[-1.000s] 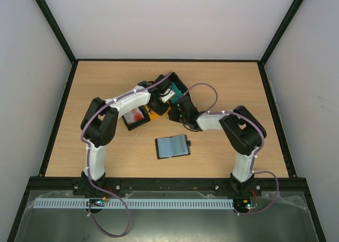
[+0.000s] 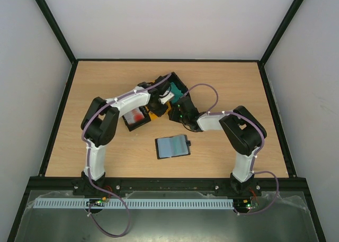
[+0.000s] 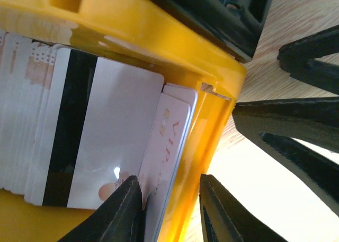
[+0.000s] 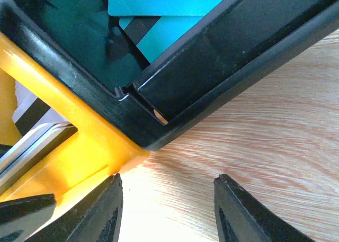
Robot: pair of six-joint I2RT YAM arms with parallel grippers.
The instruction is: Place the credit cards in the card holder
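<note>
In the left wrist view, white cards (image 3: 111,125) lie in a yellow box (image 3: 233,75), one with a black stripe. One card (image 3: 172,133) leans raised against the box's right wall. My left gripper is part open, one finger on the card's inner side and the other beyond the wall. My right gripper stands open at the box's corner, nothing between its fingers. From above, the card holder (image 2: 174,146) lies open on the table with clear pockets. Both grippers largely hide the yellow box there.
A black box with teal cards (image 4: 159,35) adjoins the yellow one. Another black box (image 2: 136,117) with red and white contents lies to its left. The grippers are close together. Bare table (image 2: 217,154) surrounds the card holder.
My left gripper has shifted only slightly at the yellow box. The right arm and the card holder look unmoved.
</note>
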